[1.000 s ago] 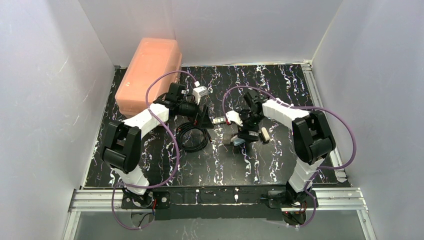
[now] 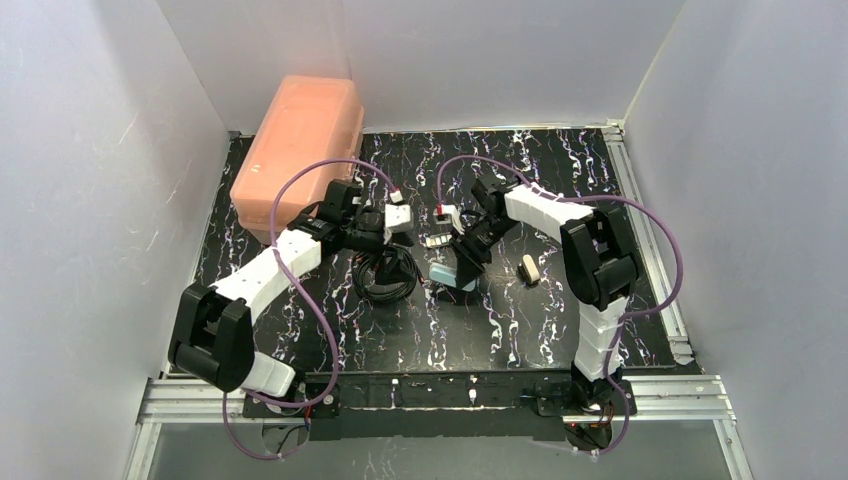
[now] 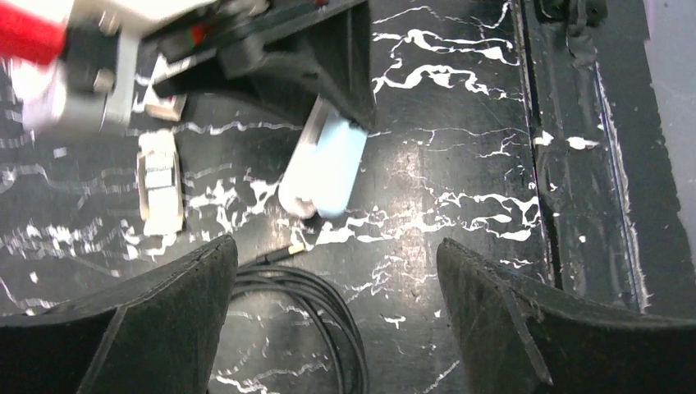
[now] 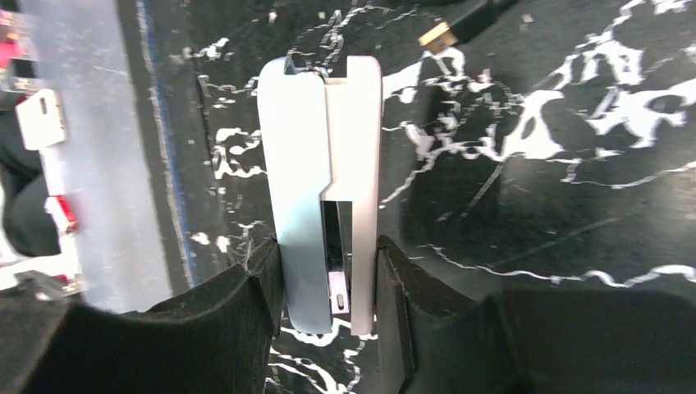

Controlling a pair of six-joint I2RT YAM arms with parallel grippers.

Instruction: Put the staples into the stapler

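In the right wrist view, a stapler with one light blue side and one pale pinkish side is squeezed between the fingers of my right gripper. It is lifted off the table, and in the top view the stapler points left toward the cable. My left gripper is spread wide and empty, and the stapler hangs ahead of it. A tray of staple strips lies on the table between the arms. Part of a small box shows behind the right gripper.
A coiled black cable lies beneath my left gripper. A second, beige and dark stapler stands to the right. The large orange box fills the back left. The front of the marble table is clear.
My right gripper has carried the stapler left and turned it. The left gripper has shifted and tilted, staying open above the cable.
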